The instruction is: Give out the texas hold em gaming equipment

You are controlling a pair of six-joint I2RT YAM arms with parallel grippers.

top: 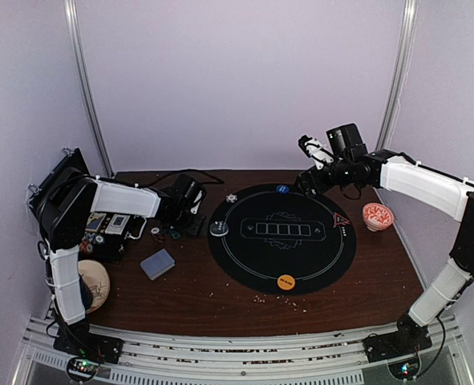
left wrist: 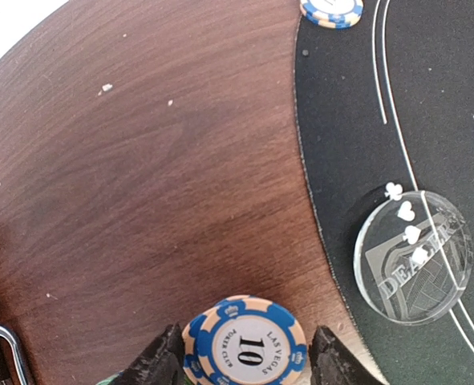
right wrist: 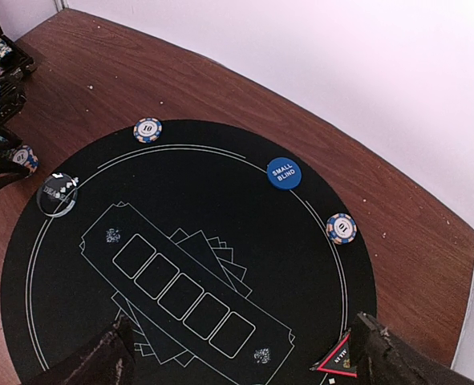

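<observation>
My left gripper [top: 193, 220] is low over the wood left of the black poker mat [top: 281, 257]. In the left wrist view a blue-and-white 10 chip [left wrist: 249, 353] sits between its part-open fingers; whether they grip it is unclear. A clear dealer button [left wrist: 409, 273] lies on the mat's edge, with another 10 chip [left wrist: 331, 12] beyond. My right gripper hangs open over the mat's back right. Below it show a blue small blind button [right wrist: 283, 172], a 10 chip [right wrist: 341, 228] and a triangular all-in marker [right wrist: 341, 357].
A card deck [top: 156, 265] lies on the front-left wood. An open chip case [top: 100, 245] and round wooden container [top: 96, 281] stand at left, a red-white bowl [top: 378, 215] at right. An orange button [top: 285, 282] lies at the mat's front.
</observation>
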